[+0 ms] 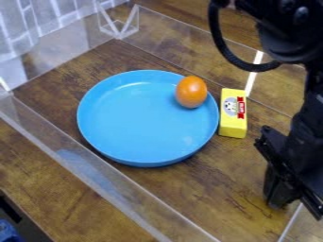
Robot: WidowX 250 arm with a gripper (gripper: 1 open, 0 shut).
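My black gripper (280,175) is low at the right edge of the view, over the wooden board, right of and below a yellow box (232,121) with a red-and-white label. Its fingers are dark and bunched, so how far apart they are and what is between them is hard to tell. A blue plate (139,113) lies in the middle left, with an orange ball-like object (191,92) on its upper right rim area.
The wooden board (113,198) is bare at the lower left and upper left. Clear walls or edges run along the left side. A black cable arches over the upper right.
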